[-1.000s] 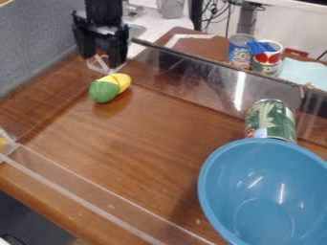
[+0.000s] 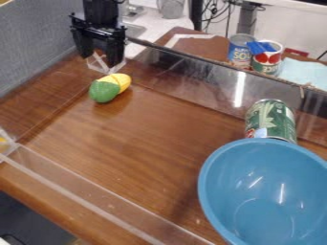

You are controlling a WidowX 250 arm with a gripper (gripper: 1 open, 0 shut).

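The black gripper (image 2: 105,61) hangs at the top left, its pale fingers open, just above and behind a green and yellow object (image 2: 110,87) lying on the wooden table (image 2: 147,163). A blue bowl (image 2: 267,193) sits at the lower right, with a green can (image 2: 270,122) upright behind it.
A clear barrier (image 2: 192,81) runs along the back of the table. Beyond it stand two cans (image 2: 240,50) and a light blue cloth (image 2: 307,74). The middle and front left of the table are clear.
The gripper has shifted slightly over the last second near the green and yellow object. The objects on the table have not moved.
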